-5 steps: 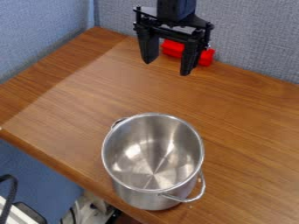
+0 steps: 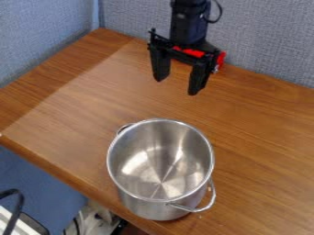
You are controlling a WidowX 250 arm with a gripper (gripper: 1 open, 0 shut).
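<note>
My black gripper (image 2: 179,73) hangs open over the back of the wooden table, with nothing seen between its fingers. A red object (image 2: 216,56) lies behind it against the back wall, partly hidden by the gripper. A steel pot (image 2: 160,161) with side handles stands at the front of the table, well apart from the gripper.
The wooden table (image 2: 68,101) is clear to the left and right of the gripper. Its left front edge drops to a blue area (image 2: 31,179) with dark cables. Grey padded walls (image 2: 270,37) bound the back.
My gripper has come lower and looks smaller, apparently farther back toward the red object, which is now more hidden. The pot is unchanged.
</note>
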